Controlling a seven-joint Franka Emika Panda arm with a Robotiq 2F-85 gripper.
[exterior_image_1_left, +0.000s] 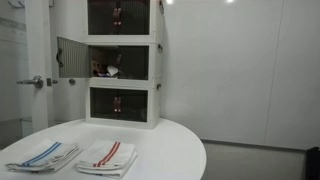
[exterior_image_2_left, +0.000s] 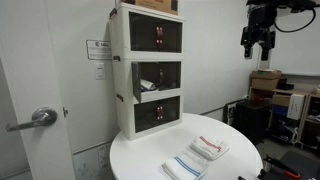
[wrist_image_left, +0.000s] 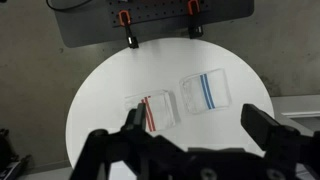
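Two folded white towels lie side by side on the round white table, one with blue stripes and one with red stripes. From above, in the wrist view, the red-striped towel is left of the blue-striped towel. My gripper stands open above the table, its black fingers wide apart and nothing between them. In exterior view 2 the gripper hangs high at the upper right, well clear of both towels.
A stacked white cabinet with dark doors stands at the table's back. Its middle door is swung open, with unclear items inside. The white table is bare around the towels. A door handle is at the left.
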